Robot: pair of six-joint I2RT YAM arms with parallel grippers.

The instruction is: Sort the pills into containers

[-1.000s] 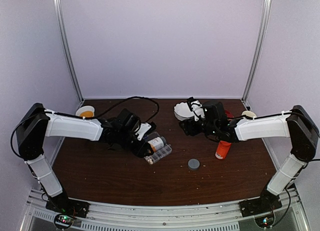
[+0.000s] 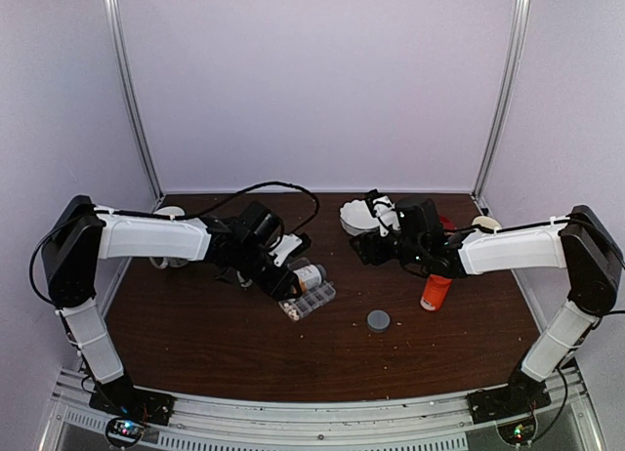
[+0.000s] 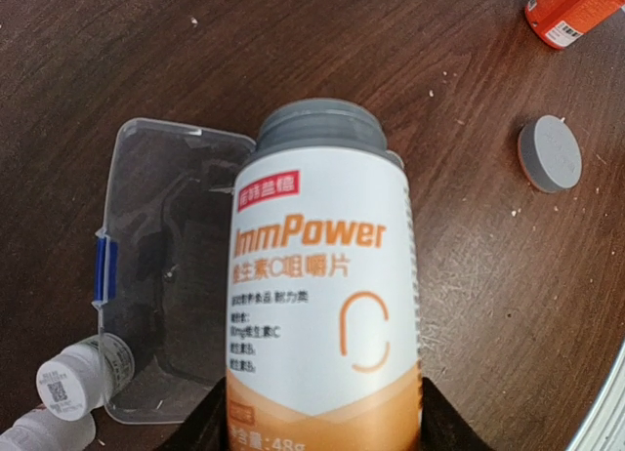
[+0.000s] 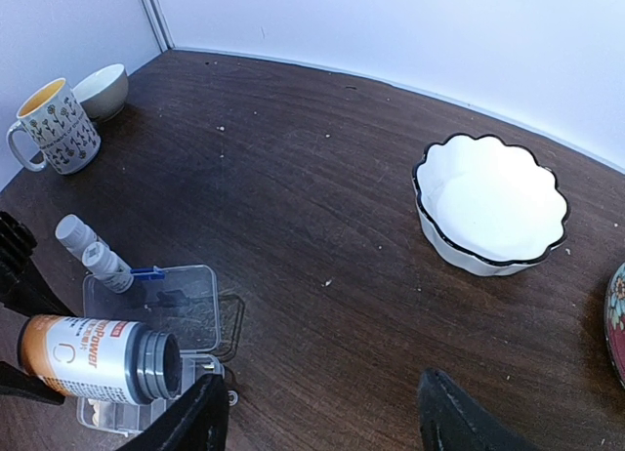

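My left gripper (image 2: 296, 267) is shut on a white-and-orange vitamin bottle (image 3: 322, 266). The bottle lies tilted in the right wrist view, its grey neck end pointing toward the right arm. Beneath it is a clear divided pill box (image 2: 314, 299) with its lid (image 3: 166, 266) folded open. White pills (image 2: 293, 312) show in the compartment at one end; the bottle covers part of the box. A round grey cap (image 2: 378, 321) rests on the table by itself. Away to the right, my right gripper is open, with bare table between its fingers.
Two small white bottles (image 4: 94, 253) are beside the open lid. A patterned mug (image 4: 61, 129) and a bowl (image 4: 104, 92) stand at the far left. A scalloped white bowl (image 4: 488, 202) sits at the back. An orange bottle (image 2: 435, 293) is near the right arm. The front table is clear.
The left arm has shifted slightly, its forearm now covering more of the mug at the far left. The bottle stays over the pill box. No clear movement shows in the right arm.
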